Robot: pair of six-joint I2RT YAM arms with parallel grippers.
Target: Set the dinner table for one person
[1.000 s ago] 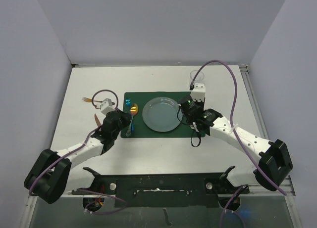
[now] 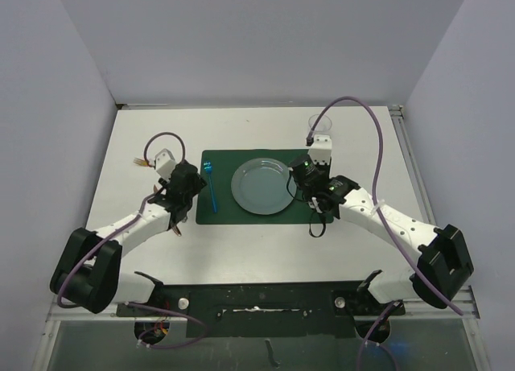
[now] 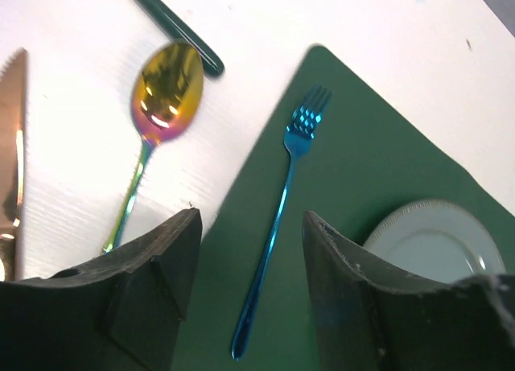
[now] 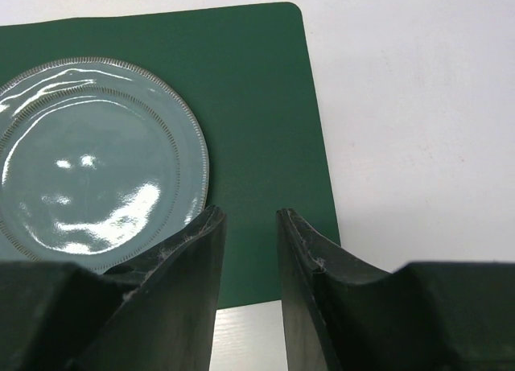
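Observation:
A grey-blue plate (image 2: 263, 186) rests on the dark green placemat (image 2: 261, 219). Left of the plate, a blue fork (image 3: 276, 218) lies lengthwise on the mat, tines away from me. My left gripper is open above that fork, nothing held. Off the mat's left edge, a rainbow-coloured spoon (image 3: 167, 93) lies on the white table. Further left is a copper-coloured knife (image 3: 10, 138), partly cut off by the frame. My right gripper stands open over the mat's right part, empty, just right of the plate.
A clear glass (image 2: 320, 123) stands behind the mat at the right. A dark green handle (image 3: 173, 21) lies beyond the spoon's bowl. An orange-tined fork (image 2: 141, 162) shows at the far left. White table right of the mat is bare.
The spoon was over the mat beside the blue fork, near my left gripper; now it lies left of the mat. The left arm went to the left and a little toward the back. The right arm is still.

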